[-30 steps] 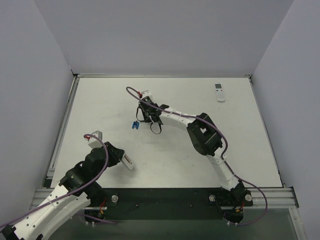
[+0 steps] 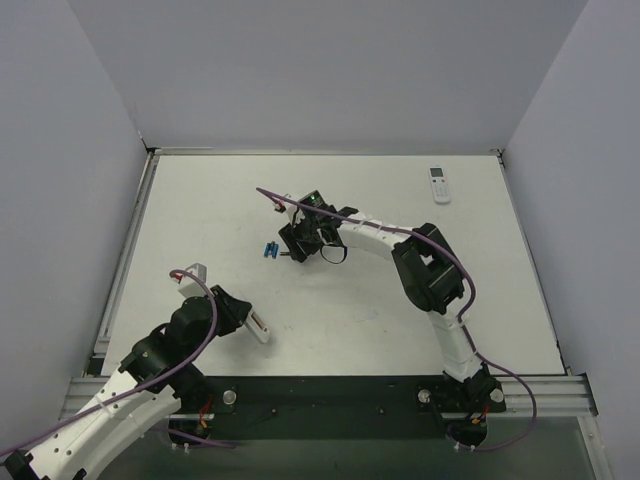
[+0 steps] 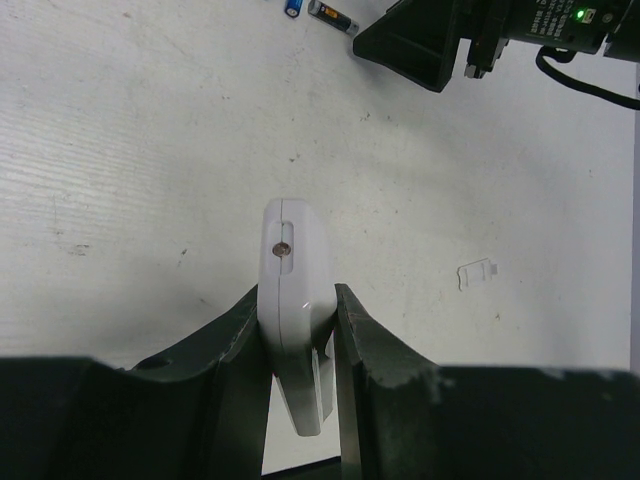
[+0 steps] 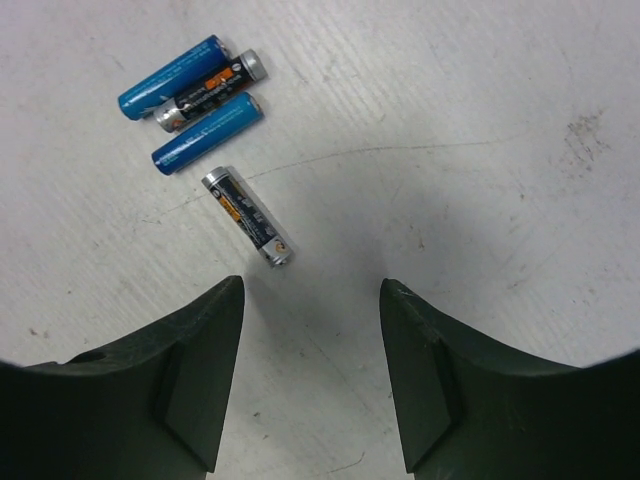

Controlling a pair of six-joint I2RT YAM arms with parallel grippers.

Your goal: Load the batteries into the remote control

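Observation:
A white remote control [image 3: 300,270] is clamped in my left gripper, seen edge-on in the left wrist view. In the top view its open battery slot [image 2: 257,321] shows as a dark strip. My right gripper stands open, nothing between its fingers. Just ahead of its fingertips a single black battery [image 4: 247,217] lies slantwise on the table. Farther off, a black battery [image 4: 210,92] lies between two blue ones, the outer blue battery [image 4: 173,78] and the nearer blue battery [image 4: 208,133].
A thin white piece [image 3: 477,274], perhaps the battery cover, lies on the table in the left wrist view. A second white remote [image 2: 439,186] rests at the back right. The table's middle [image 2: 330,310] is clear between the arms.
My right gripper has shifted rightward and turned, bringing the single black battery beside it into sight in the top view. The left arm and its remote have stayed still.

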